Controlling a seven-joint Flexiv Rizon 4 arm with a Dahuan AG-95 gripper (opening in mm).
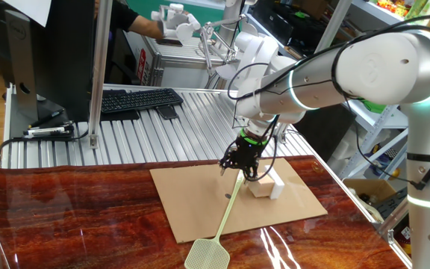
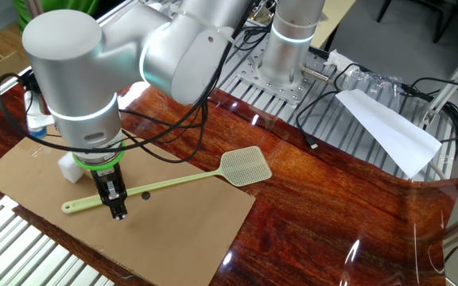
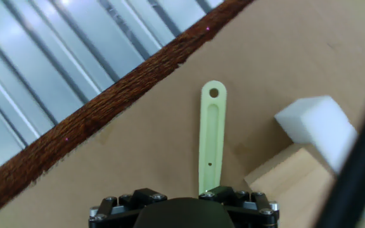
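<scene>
A pale green fly swatter (image 2: 246, 166) lies across a brown cardboard sheet, its mesh head out over the glossy wood. My gripper (image 1: 237, 172) hangs above the sheet near the handle end, its fingers spread apart. In the second exterior view the gripper (image 2: 118, 213) points down beside the handle, and its two fingers are hard to separate. The wrist view shows the handle (image 3: 212, 133) running up from the right finger, its holed end clear of the gripper. Nothing shows held; the fingers hide the lower handle.
A wooden block (image 3: 293, 180) and a white block (image 3: 315, 120) stand close to the right of the handle in the wrist view. The cardboard (image 1: 189, 205) is bare left of the swatter. Beyond the wooden edge lies a ribbed metal surface (image 1: 192, 123).
</scene>
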